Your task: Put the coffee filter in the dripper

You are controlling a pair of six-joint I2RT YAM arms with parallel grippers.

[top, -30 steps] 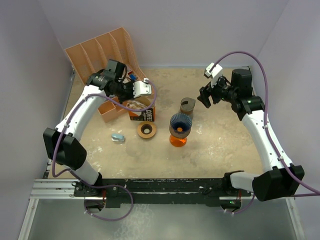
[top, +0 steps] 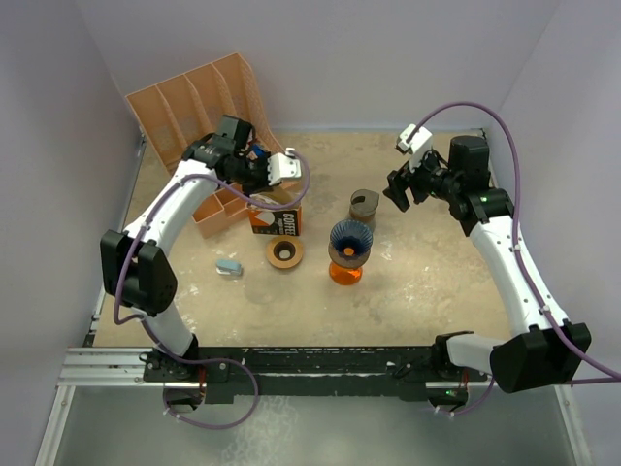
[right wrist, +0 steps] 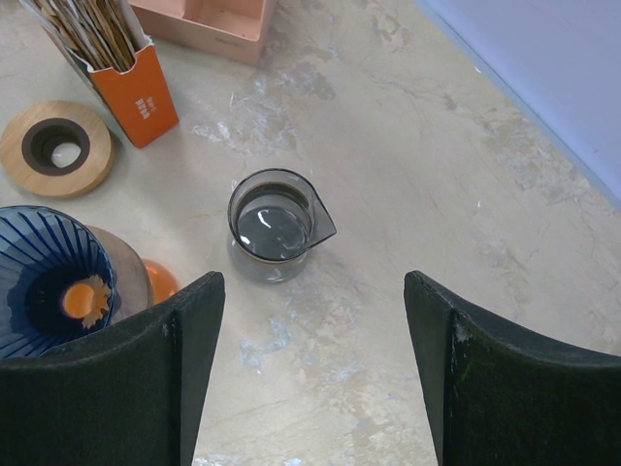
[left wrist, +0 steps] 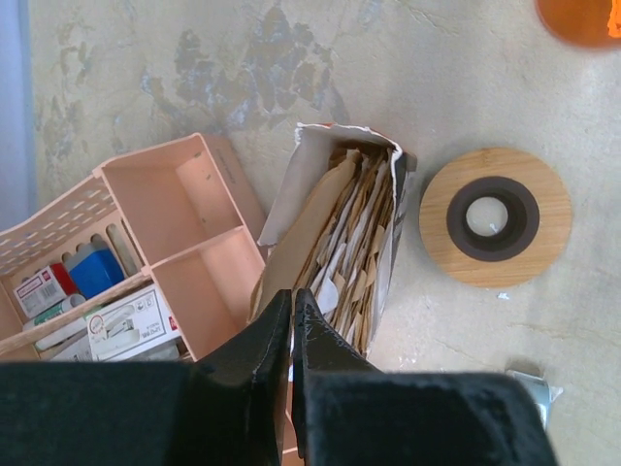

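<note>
My left gripper is shut, its tips over the upright box of paper filters (left wrist: pixel 335 223), with nothing clearly visible between them. The box (top: pixel 276 220) stands at the upper left of the table. The dripper (top: pixel 349 241), a ribbed dark-blue cone, sits on an orange-based stand right of centre, and also shows in the right wrist view (right wrist: pixel 53 282). My right gripper is open and empty, high over the right side of the table near a glass beaker (right wrist: pixel 272 218).
A wooden ring stand (top: pixel 284 262) lies in front of the box, with a small light-blue object (top: pixel 229 267) to its left. A peach organizer (top: pixel 179 102) fills the back left. The front and right of the table are mostly clear.
My left arm has moved slightly toward the right, its gripper over the filter box. The right arm and the objects on the table look unchanged.
</note>
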